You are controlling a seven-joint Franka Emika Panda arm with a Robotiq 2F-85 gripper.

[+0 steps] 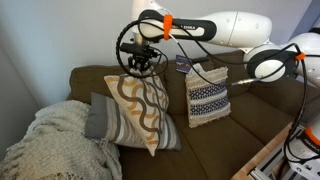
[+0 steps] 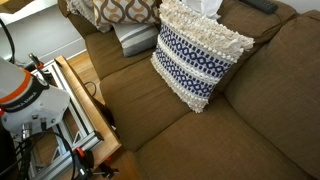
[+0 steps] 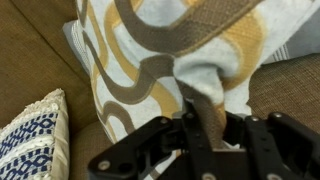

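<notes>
A white pillow with wavy orange and brown bands (image 1: 130, 103) leans against the sofa back on the left side. My gripper (image 1: 142, 70) is at its upper edge. In the wrist view, the banded pillow's fabric (image 3: 150, 85) fills the middle and bunches up between the dark fingers, where the gripper is shut on it. Most of the fingertips are hidden by the folds. Exterior view 2 shows only the lower part of the banded pillow (image 2: 125, 10) at its top edge, with the gripper out of frame.
Behind the banded pillow lies a grey striped pillow (image 1: 98, 118). A fringed blue-and-white pillow (image 2: 198, 55) stands farther along the brown sofa (image 2: 225, 140). A cream knitted blanket (image 1: 62, 145) covers the left end. The seat in front of the pillows is bare.
</notes>
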